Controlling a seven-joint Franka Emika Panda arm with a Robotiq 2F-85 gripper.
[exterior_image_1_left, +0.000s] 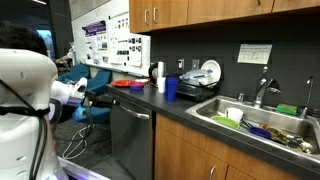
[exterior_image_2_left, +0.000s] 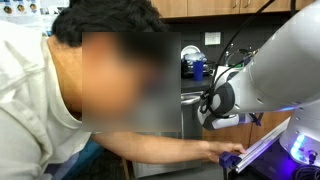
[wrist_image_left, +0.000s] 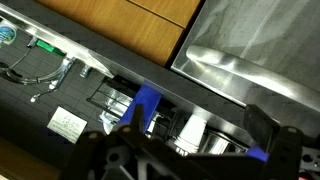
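My gripper stands open in the wrist view, its two dark fingers wide apart with nothing held between them. Past the fingers lie the counter edge and a steel dishwasher front with a long bar handle. In exterior view 1 the dishwasher is closed below the counter, and the gripper is small at its left, apart from the handle as far as shows. In exterior view 2 the white arm is in view, but the fingertips are not clear.
On the counter stand a blue container, a dish rack and red items. The sink with its faucet holds several things. A person leans close, one hand near the arm's base.
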